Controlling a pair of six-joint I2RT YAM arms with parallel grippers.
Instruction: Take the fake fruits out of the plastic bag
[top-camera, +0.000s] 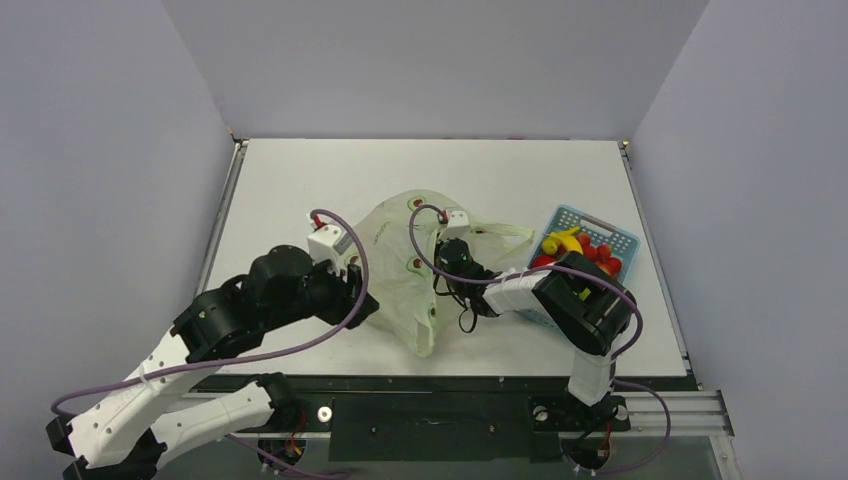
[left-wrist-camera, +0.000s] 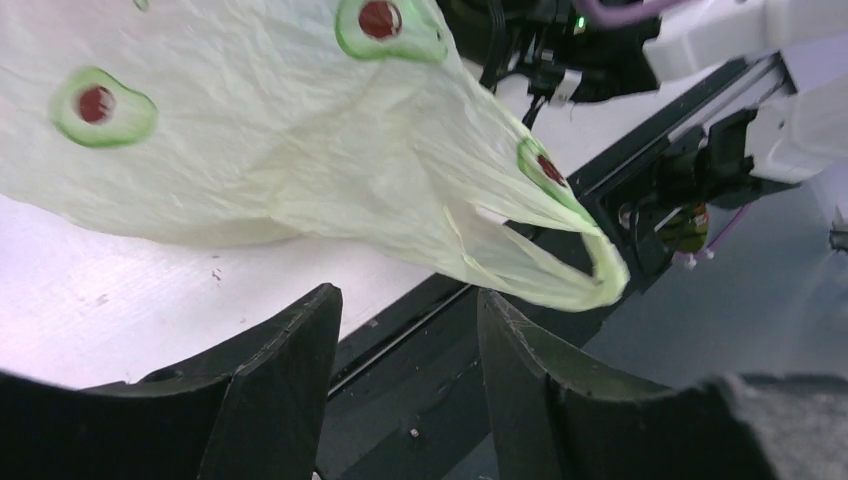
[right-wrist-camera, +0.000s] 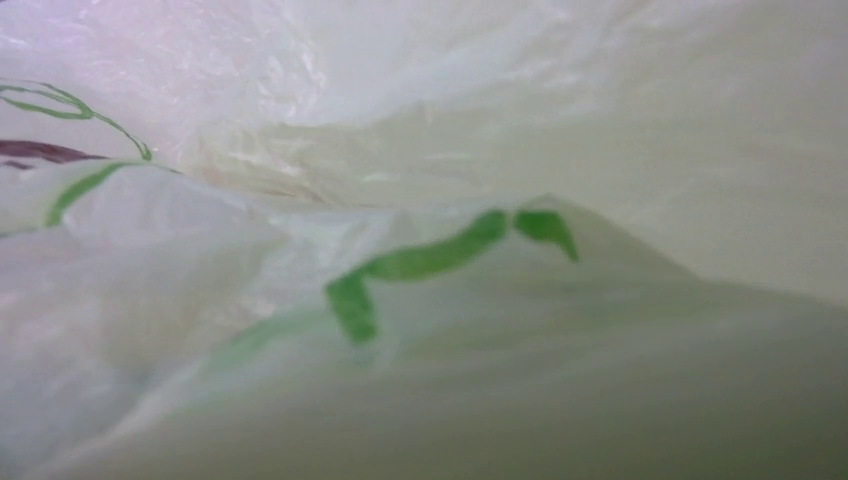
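The pale green plastic bag (top-camera: 395, 250), printed with red-and-green fruit shapes, lies spread and creased on the table between my arms. My left gripper stands partly open at the near side of the bag (left-wrist-camera: 250, 170), nothing between its fingers; a raised fold of film reaches past them on the right. From above, my right gripper (top-camera: 438, 278) is at the bag's right part, its fingers hidden. Crumpled film (right-wrist-camera: 440, 330) fills the right wrist view, so what lies between those fingers cannot be made out. No loose fruit shows in the bag.
A blue basket (top-camera: 622, 240) at the right holds fruits, including bananas (top-camera: 568, 243) and red ones (top-camera: 604, 252); my right arm covers its near part. The back of the table (top-camera: 430, 165) is clear. The front edge lies close below the bag.
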